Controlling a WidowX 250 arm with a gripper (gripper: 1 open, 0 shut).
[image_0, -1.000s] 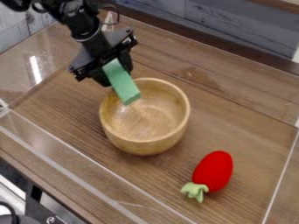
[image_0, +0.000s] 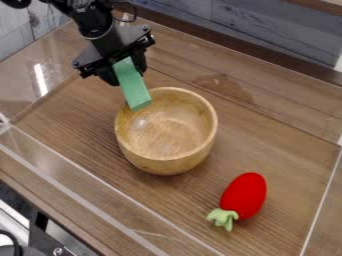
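Observation:
My black gripper (image_0: 114, 58) is in the upper left of the camera view, shut on a green block (image_0: 130, 85). The block hangs at a tilt, its lower end at the upper-left rim of a wooden bowl (image_0: 174, 140); whether it touches the rim I cannot tell.
A red strawberry-like object (image_0: 243, 195) with a green top lies at the lower right. The wooden table (image_0: 267, 100) is clear to the right of the bowl and at the left.
My gripper and the green block have moved up and slightly left since about a second ago. The bowl and red object look unmoved.

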